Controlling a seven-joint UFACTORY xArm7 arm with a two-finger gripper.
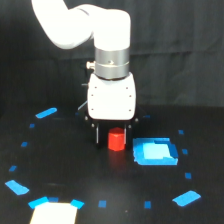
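A small red block (pixel 117 140) rests on the black table in the camera view, near the middle. Right above it is my gripper (pixel 114 132), pointing down on a white arm. Its dark fingers come down around the block's upper part, one at the left and one at the right. The dark fingers blend into the background, but a gap can be seen between the left one and the block. The block's top is in plain view below the gripper.
Just right of the block lies a blue-edged tray (pixel 142 161) with a pale inside. Blue tape marks are scattered over the black table. A cream-coloured object (pixel 54 213) with blue edging sits at the front left. The front middle is clear.
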